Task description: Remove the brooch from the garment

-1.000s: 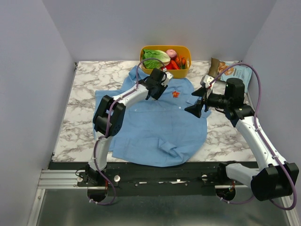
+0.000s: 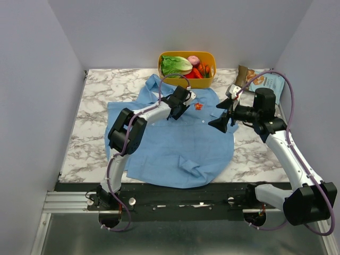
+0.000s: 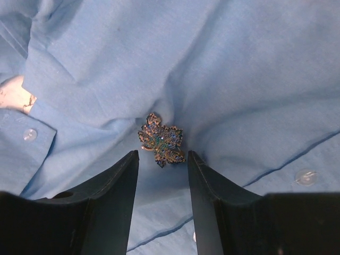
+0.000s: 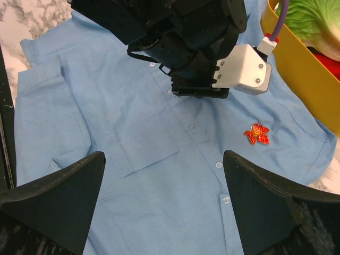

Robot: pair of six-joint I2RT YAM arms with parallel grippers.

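A light blue garment (image 2: 180, 143) is spread over the marble table. In the left wrist view a glittery multicoloured brooch (image 3: 162, 139) lies on the fabric, just beyond the fingertips of my left gripper, which are part open with a narrow gap. From above, that gripper is low over the upper middle of the garment and hides this brooch. An orange-red flower brooch (image 4: 257, 134) lies on the garment to its right. My right gripper stands open over the garment's right side, nothing between its fingers.
A yellow basket (image 2: 185, 81) of vegetables stands behind the garment, close to my left gripper. A packaged bag (image 2: 271, 81) lies at the back right. Bare marble (image 2: 90, 117) shows on the left.
My left arm has shifted slightly toward the near side since a second ago, the gripper now a little lower in the top view. The right arm has not moved.
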